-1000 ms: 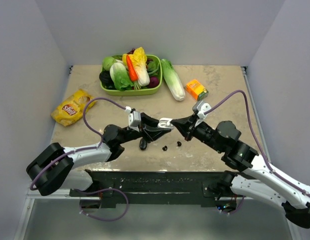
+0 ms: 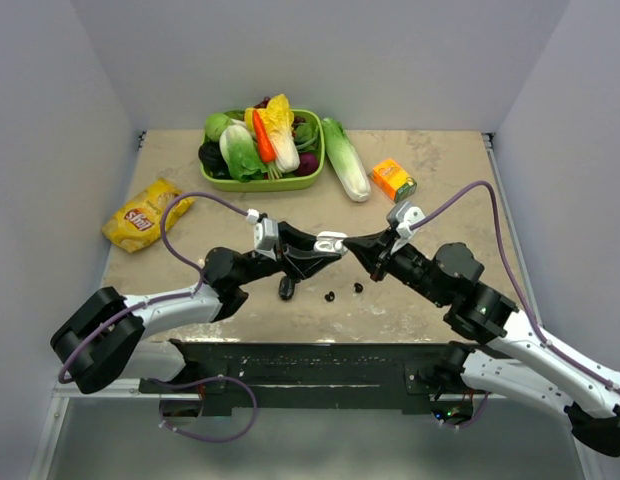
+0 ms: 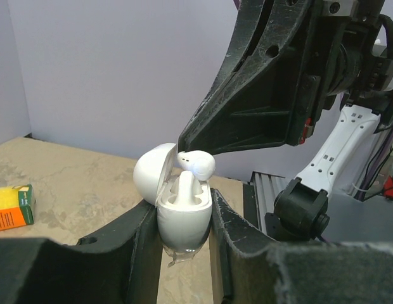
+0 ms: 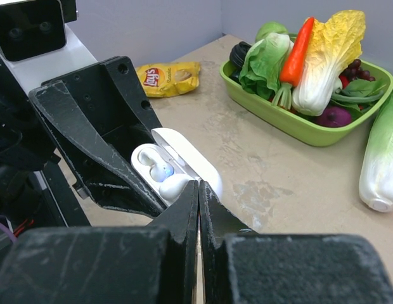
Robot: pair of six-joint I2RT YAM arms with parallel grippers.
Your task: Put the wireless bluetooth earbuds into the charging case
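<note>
My left gripper is shut on the white charging case (image 3: 182, 227), holding it above the table with its lid (image 3: 152, 172) raised. In the right wrist view, one white earbud (image 4: 160, 167) lies in the case's near-left part. A second earbud (image 4: 175, 185) is at the other end, beside the tips of my right gripper. The right gripper is shut, with nothing showing between its fingers. From the left wrist view, its tip is against or just behind an earbud (image 3: 199, 164) at the case's top. Whether that earbud is fully seated, I cannot tell.
Small black pieces (image 2: 358, 287) and a dark oval object (image 2: 286, 288) lie on the table below the grippers. Toward the back are a green vegetable basket (image 2: 252, 185), a cabbage (image 2: 346, 165), an orange carton (image 2: 393, 180) and a yellow chip bag (image 2: 140, 215).
Both arms have shifted only very slightly over the last second. The case stays in the left gripper, with the right gripper's tip still at it.
</note>
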